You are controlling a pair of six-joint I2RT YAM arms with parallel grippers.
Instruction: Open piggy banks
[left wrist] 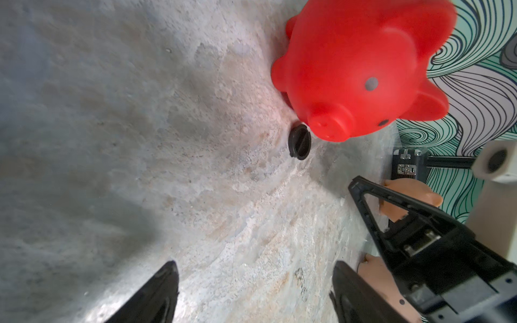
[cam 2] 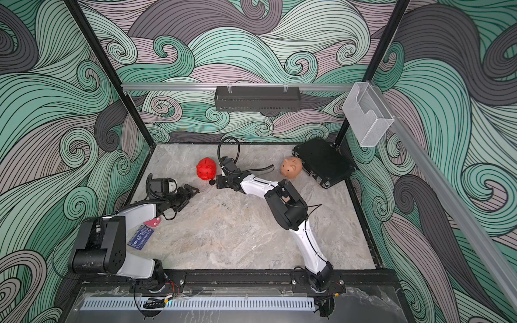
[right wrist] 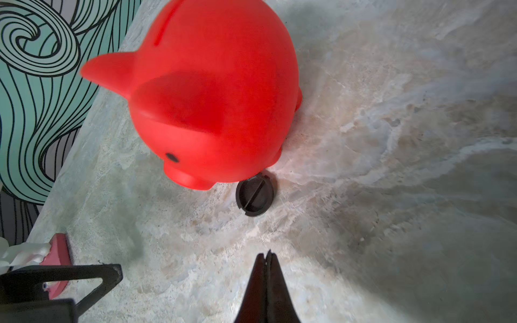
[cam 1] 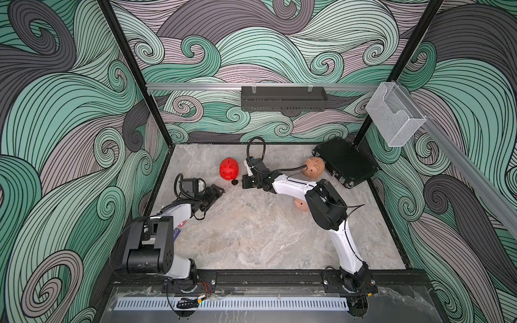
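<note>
A red piggy bank (cam 1: 229, 169) stands upright at the back left of the table. Flat on the table by its snout lies a round black plug (right wrist: 255, 195) with a bar across it. To the front left of the bank, my left gripper is open above bare table. My right gripper, its tips together with nothing visible between them, points at the plug from a short distance. At the back right stands a tan piggy bank (cam 2: 291, 167). Another tan-pink one (cam 1: 301, 204) is mostly hidden under my right arm.
A black case (cam 1: 346, 161) lies at the back right beside the tan bank. Near the left edge are a blue card (cam 2: 141, 237) and a pink-red object (cam 2: 153, 221). The front middle of the table is clear.
</note>
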